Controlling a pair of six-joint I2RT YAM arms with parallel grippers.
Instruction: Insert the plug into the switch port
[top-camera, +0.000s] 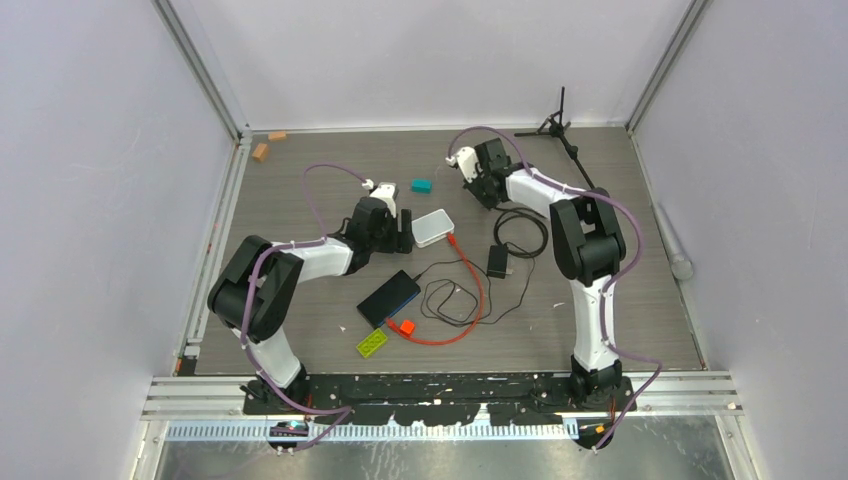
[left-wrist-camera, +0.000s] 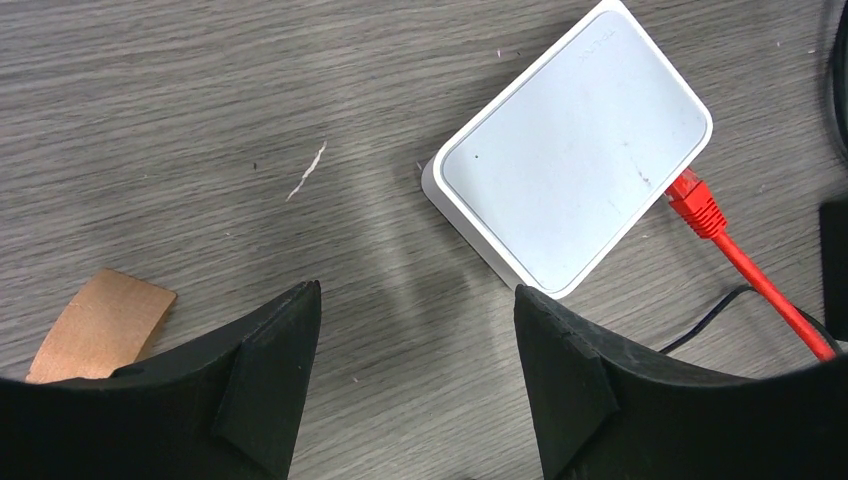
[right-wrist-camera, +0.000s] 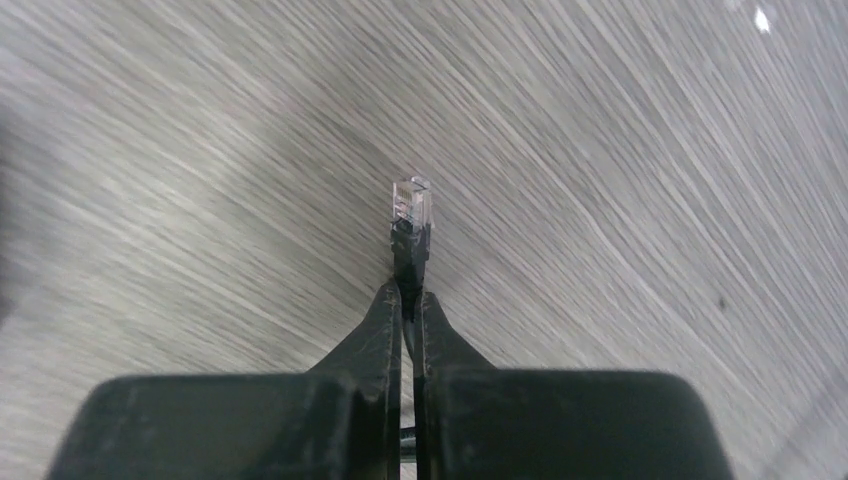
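Note:
The white switch (top-camera: 433, 228) lies flat near the table's middle. In the left wrist view the same white box (left-wrist-camera: 580, 150) has a red cable's plug (left-wrist-camera: 694, 199) in its right-hand side. My left gripper stands open just beside it, bare table between the fingers. Farther back on the right, my right gripper is shut on the black cable's plug (right-wrist-camera: 409, 240). This plug's clear tip (right-wrist-camera: 412, 200) sticks out past the fingertips above the table. Any free ports on the switch are hidden.
A coil of black cable (top-camera: 546, 237) and a black adapter (top-camera: 497, 261) lie right of the switch. A black box (top-camera: 389, 298), a green brick (top-camera: 372, 343) and an orange block (top-camera: 407, 327) are in front. Behind sits a teal block (top-camera: 421, 186).

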